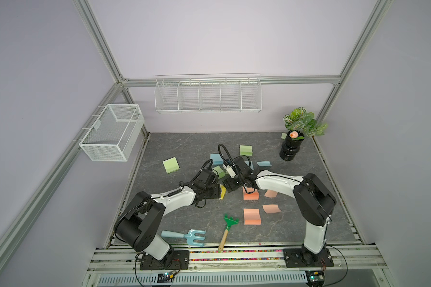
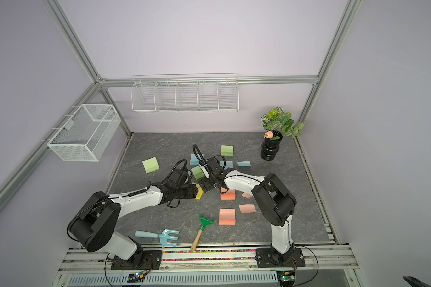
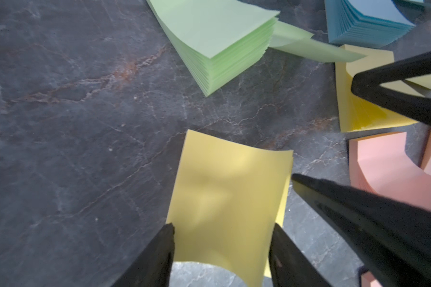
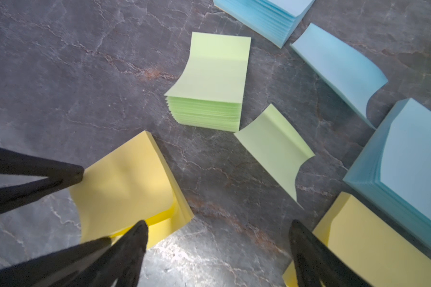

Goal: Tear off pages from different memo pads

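Observation:
A yellow pad [image 3: 229, 191] with its top sheet raised lies between the open fingers of my left gripper; my right gripper's dark fingers reach over its right side. In the right wrist view my right gripper stands open, with that yellow pad [image 4: 119, 177] at its left and a second yellow pad [image 4: 368, 244] at its right. A green pad [image 4: 206, 76], a loose green sheet [image 4: 273, 143], blue pads [image 4: 411, 162] and a loose blue sheet [image 4: 340, 67] lie beyond. Whether either gripper touches paper is hard to tell.
Pink pads [image 1: 252, 216] and loose pink sheets [image 1: 271, 208] lie right of centre. Garden tools [image 1: 186, 236] lie at the front, a potted plant [image 1: 288, 148] stands back right, and wire baskets [image 1: 111, 148] hang on the walls. The table's back left is mostly clear.

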